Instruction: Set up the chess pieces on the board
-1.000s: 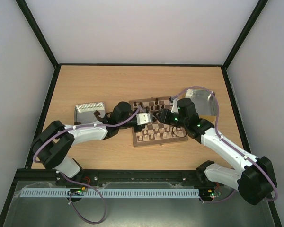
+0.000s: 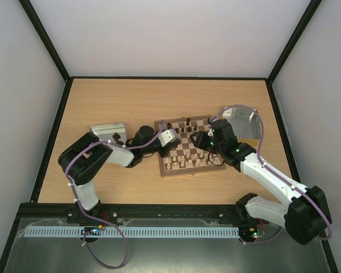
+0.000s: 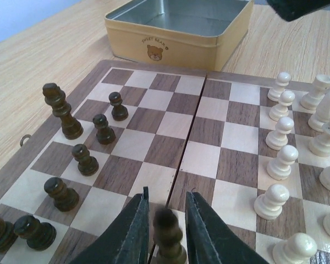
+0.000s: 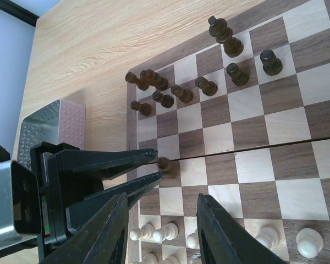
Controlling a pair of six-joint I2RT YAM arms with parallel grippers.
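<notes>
The chessboard (image 2: pixel 190 170) has dark pieces, such as a tall one (image 3: pixel 66 115), along its far edge in the top view, and white pieces (image 3: pixel 271 201) along the near edge. My left gripper is low at the board's left side, its fingers either side of a dark piece, blurred at its top; in the right wrist view that piece (image 4: pixel 169 169) stands by the fingertips, and a firm grip cannot be told. My right gripper is over the board's right part, fingers apart, nothing seen between them.
A silver-lined tin (image 3: pixel 165 49) stands beyond the board's right end. A lattice-sided box (image 2: pixel 105 129) sits at the left. The table (image 2: pixel 131 96) behind the board is clear.
My left gripper has shifted slightly left and toward the back, while the arm's elbow has moved right and toward the back. My right arm has moved little, if at all.
</notes>
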